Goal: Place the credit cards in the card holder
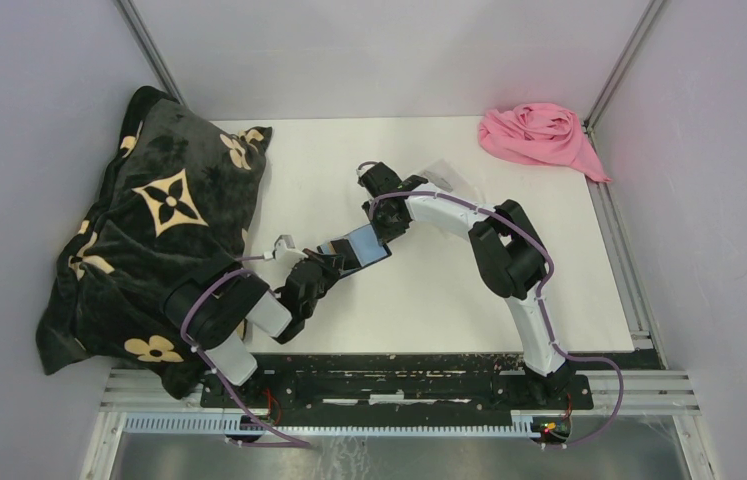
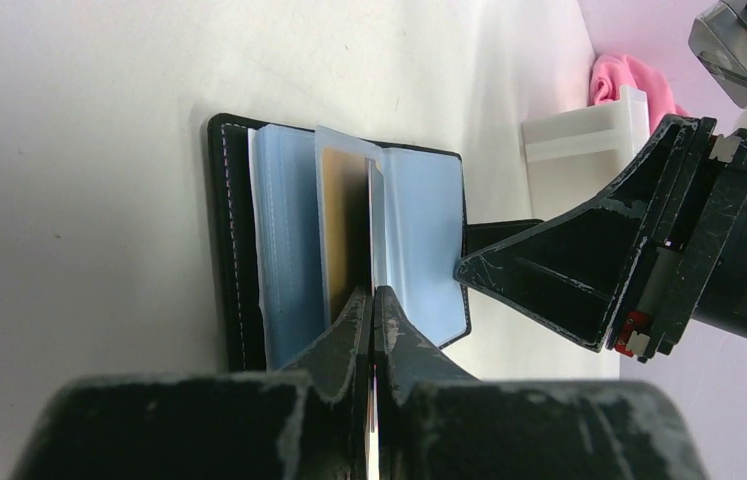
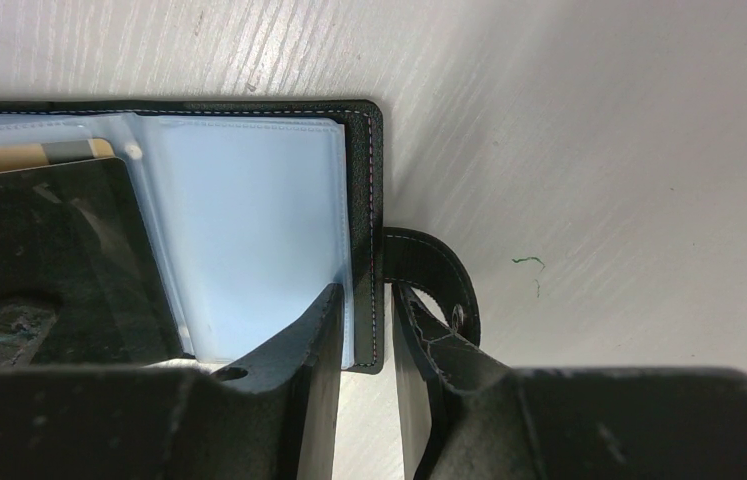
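The open card holder (image 2: 233, 240) lies on the table, black-edged with pale blue sleeves, its blank right page (image 3: 249, 230) showing. Seen nearly edge-on in the left wrist view, a thin dark card (image 2: 377, 225) rises between the fingertips of my left gripper, which is shut on it. In the right wrist view this dark card (image 3: 74, 265) covers much of a sleeve, where a gold card (image 3: 19, 158) peeks out above it. My right gripper is part open, its fingertips on either side of the holder's right edge. How deep the dark card sits is unclear.
A black strap (image 3: 439, 275) sticks out from the holder's right edge. Beyond the right gripper stands a whitish translucent box (image 2: 584, 150). Pink cloth (image 1: 539, 135) lies at the back right, a dark patterned cushion (image 1: 174, 185) at left. The table's front right is clear.
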